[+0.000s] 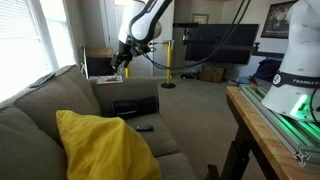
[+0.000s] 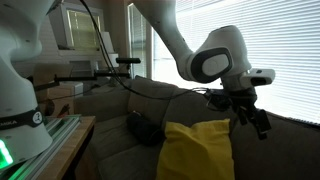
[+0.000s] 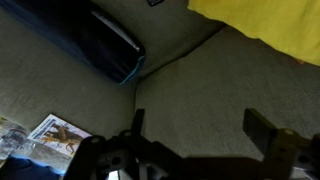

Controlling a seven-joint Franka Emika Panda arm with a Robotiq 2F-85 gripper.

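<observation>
High over the grey couch [image 1: 60, 97], my gripper [image 1: 120, 67] stands open with nothing between its fingers; in exterior view 2 the gripper [image 2: 252, 128] hangs in front of the couch back. The wrist view looks down on the couch cushions, with the two fingers [image 3: 138, 120] wide apart at the bottom. A yellow pillow sits propped up on the couch, and part of the yellow pillow shows at the wrist view's upper right. A dark bag-like item [image 1: 135, 107] rests on the seat, seen as a dark shape [image 3: 85, 35] at the wrist view's upper left.
A small dark object, perhaps a remote [image 1: 143, 127], lies on the seat. A picture card or magazine [image 3: 58, 134] and a clear bottle [image 3: 15, 140] are near the couch's far end. A wooden table edge [image 1: 262, 130] stands opposite. The cushion below the gripper is bare.
</observation>
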